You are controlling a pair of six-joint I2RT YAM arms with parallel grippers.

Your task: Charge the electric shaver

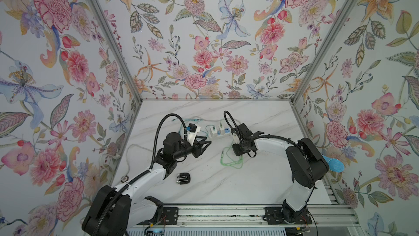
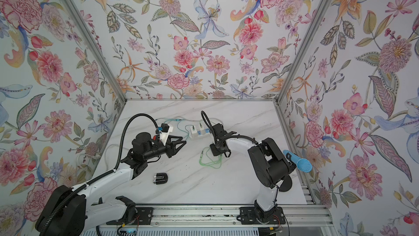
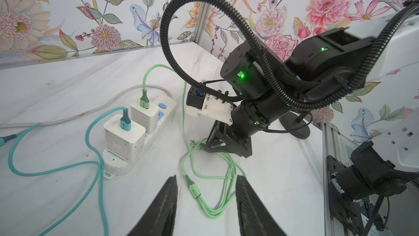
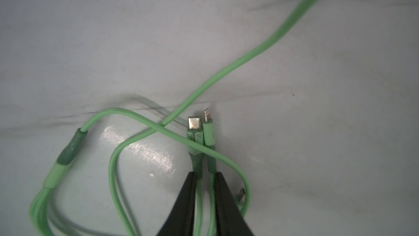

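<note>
A small black device with silvery stripes point(image 1: 183, 178), probably the shaver, lies at the front left. Green charging cable point(image 3: 194, 188) runs from an adapter on the white power strip point(image 3: 114, 162) and lies in loops on the table. In the right wrist view, its USB-C plug point(image 4: 194, 123) and a slimmer plug point(image 4: 208, 127) lie side by side, a green strand crossing over them. My right gripper is low over these plugs' cords, its fingers a narrow gap apart around them; a firm grip does not show. Above the table's left-centre, my left gripper stands open and empty.
Another adapter on the strip carries a teal cable point(image 3: 89, 161), spread over the back left. A pale power cord point(image 3: 78, 113) runs along the back. A dark round disc point(image 3: 295, 124) and a blue cup-like object point(image 2: 304, 165) are at the right. The front middle is clear.
</note>
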